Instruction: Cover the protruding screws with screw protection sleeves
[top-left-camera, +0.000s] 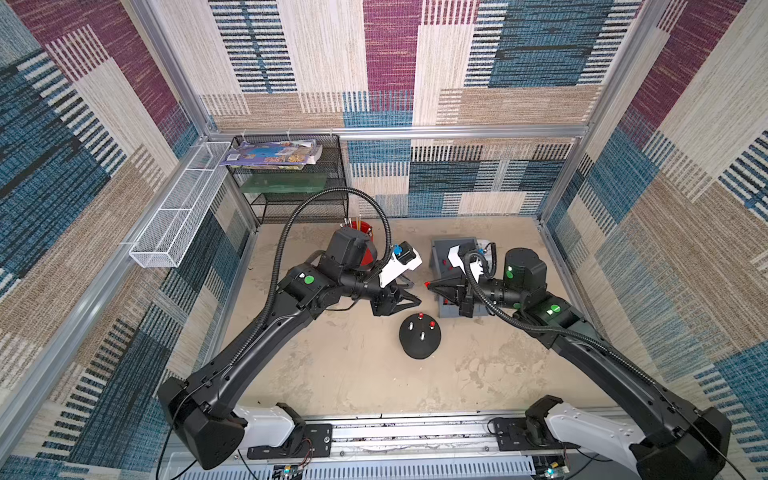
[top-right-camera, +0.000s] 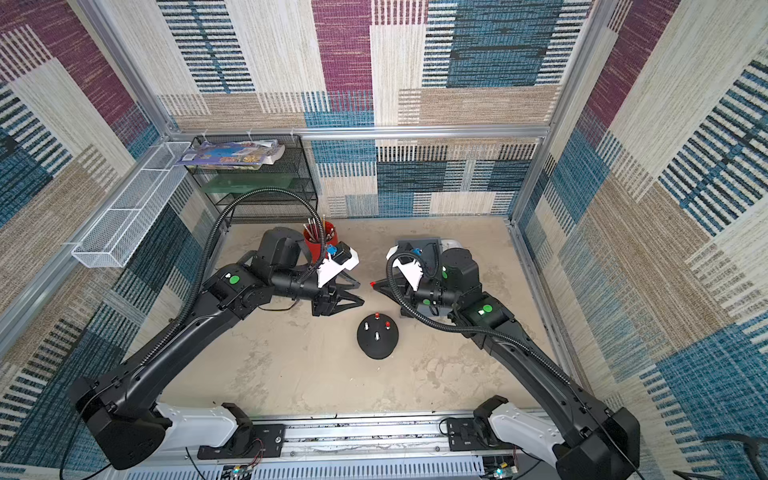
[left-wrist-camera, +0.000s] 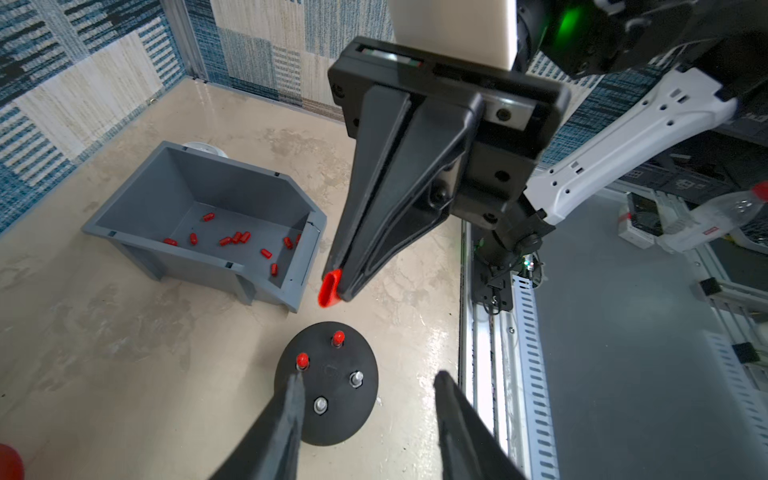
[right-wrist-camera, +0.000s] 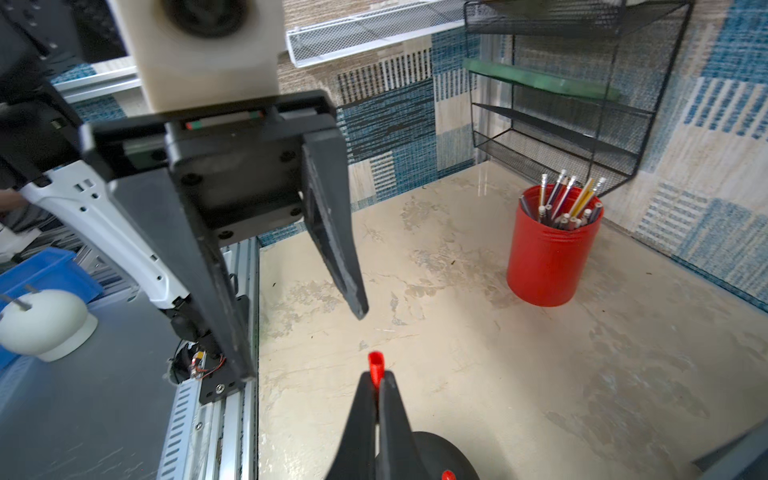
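A red sleeve (left-wrist-camera: 330, 289) is pinched at the fingertips of my right gripper, held above and behind the black round base (top-left-camera: 420, 344). On the base stand two red-capped screws (left-wrist-camera: 302, 361) and two bare silver screws (left-wrist-camera: 357, 378). My left gripper stands open and empty, facing the right gripper's tip from the left, a short gap away in the top views. Loose red sleeves (left-wrist-camera: 237, 237) lie in the grey bin (left-wrist-camera: 128, 204) behind the base.
A red cup of pens (right-wrist-camera: 548, 264) stands at the back left, near a black wire rack (top-right-camera: 244, 204). The table around the base's front and sides is clear.
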